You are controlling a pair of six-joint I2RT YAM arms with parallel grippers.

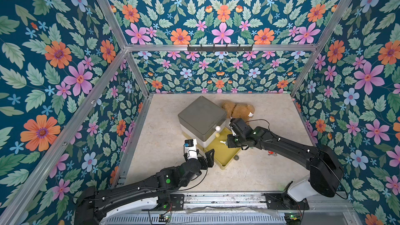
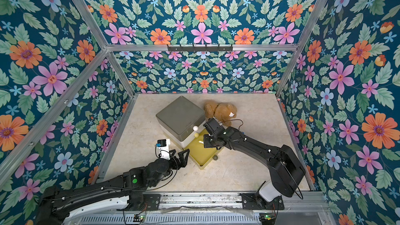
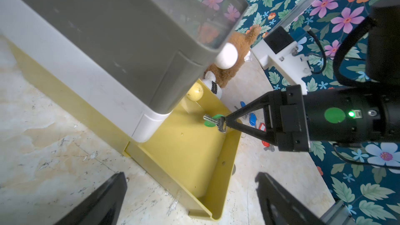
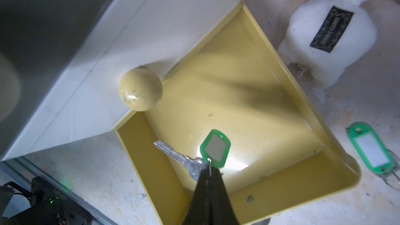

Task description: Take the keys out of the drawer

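A silver key (image 4: 177, 155) with a green tag (image 4: 215, 148) hangs from the fingertips of my right gripper, which is shut on its ring. The keys are over the open yellow drawer (image 3: 189, 145), above its floor, as the left wrist view shows from the side. My left gripper stands open and empty, its blurred fingers at either side of that view. In the top left view it sits just left of the drawer's front corner. The ring itself is mostly hidden by the right fingertips.
The grey-lidded white box (image 1: 202, 118) stands behind the drawer, with a yellow ball knob (image 4: 140, 89) and a white one (image 3: 227, 56). A brown plush toy (image 1: 239, 110) lies beyond. Another green tag (image 4: 370, 148) lies right of the drawer. The front table is clear.
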